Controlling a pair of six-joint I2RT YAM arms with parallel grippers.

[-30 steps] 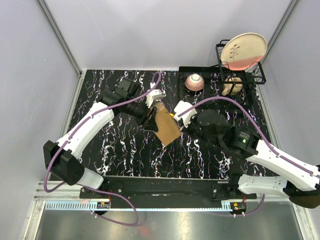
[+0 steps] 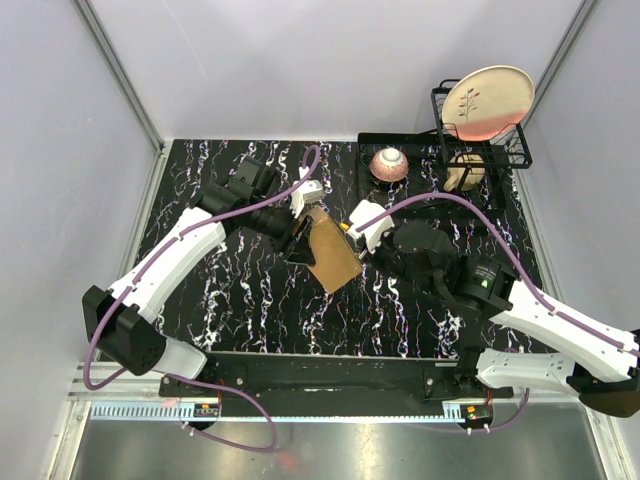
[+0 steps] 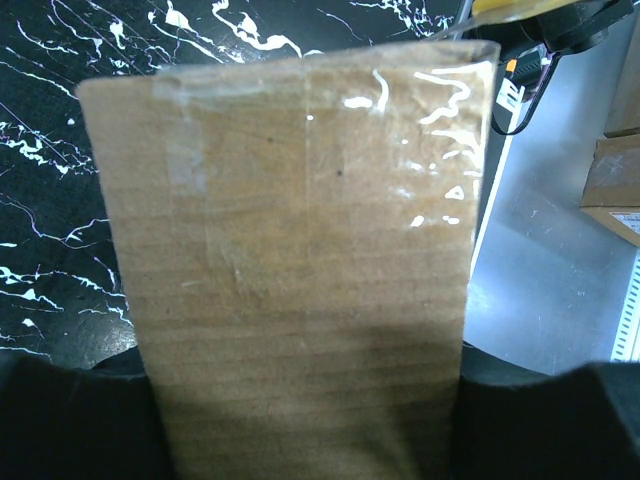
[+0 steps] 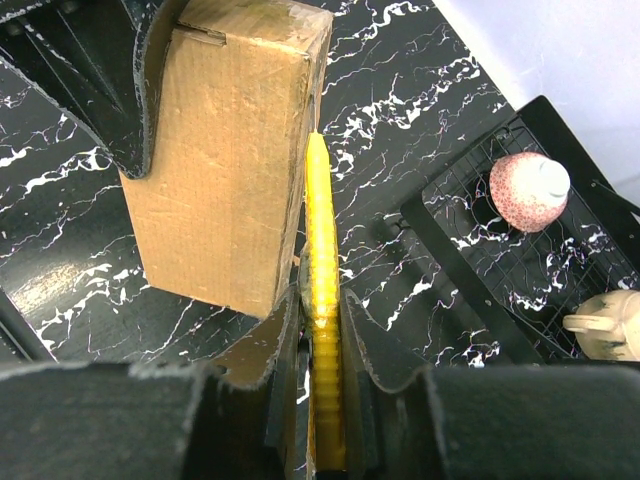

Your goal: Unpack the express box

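A brown cardboard box [image 2: 333, 250] is held up above the dark marbled table, tilted. My left gripper is shut on it, one black finger at each side. Clear glossy tape shows along the box's far end in the left wrist view. In the right wrist view, my right gripper is shut on a slim yellow cutter [image 4: 320, 220]. The cutter's tip points at the narrow side of the box, close beside its edge; whether a blade touches the cardboard cannot be told. The box looks closed where it shows.
A black dish rack [image 2: 436, 165] stands at the back right, holding a pink bowl [image 2: 389, 165], a cream cup [image 2: 464, 172] and a plate [image 2: 487, 103]. More cardboard boxes [image 3: 612, 185] lie off the table in the left wrist view. Table left of the box is clear.
My right gripper and the yellow cutter have shifted very slightly along the edge of the box. The left arm and the box hardly differ.
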